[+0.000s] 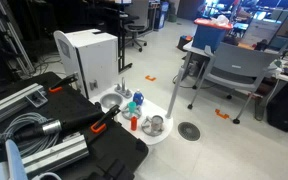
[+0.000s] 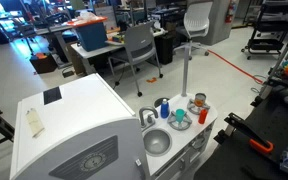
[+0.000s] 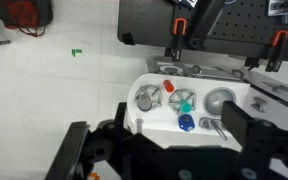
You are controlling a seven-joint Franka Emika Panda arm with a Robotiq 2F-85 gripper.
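In the wrist view my gripper is open, its black fingers (image 3: 108, 138) wide apart, with nothing between them. Beyond the fingertips appears a white toy kitchen counter (image 3: 156, 136). A silver pot (image 3: 144, 98) stands on one burner, and a small red item (image 3: 169, 86) lies close to it. On the other burner sits a teal item (image 3: 186, 106), beside a blue one (image 3: 185, 122). The round metal sink (image 3: 219, 100) and its faucet (image 3: 212, 126) are at the right. I cannot make out the gripper in either exterior view.
A black table (image 1: 102, 154) borders the counter, with orange-handled clamps (image 2: 254, 142) along its edge. A white cabinet panel (image 2: 72, 119) rises at the counter's end. Coiled cables (image 1: 24, 124) lie on the table. A grey chair (image 1: 236, 70) stands farther back, with open floor around it.
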